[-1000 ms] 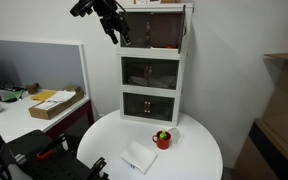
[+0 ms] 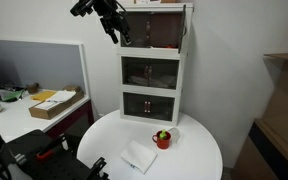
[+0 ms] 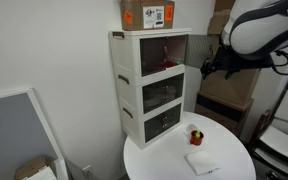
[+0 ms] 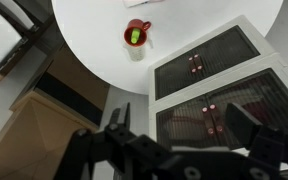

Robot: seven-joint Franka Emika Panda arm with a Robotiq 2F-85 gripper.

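Observation:
On the round white table stands a red mug with something green in it. A white cloth or paper lies flat to its left. Behind them rises a white cabinet of three stacked compartments with dark fronts. Its top compartment has the door swung out to the side, and something red is inside. My gripper hangs high, level with the top compartment and well above the mug. In the wrist view the gripper is open, its fingers wide apart and nothing between them.
A pale, see-through object is beside the mug. A cardboard box sits on the cabinet's top. At the left, a side desk carries an open cardboard box. The table's front right is bare.

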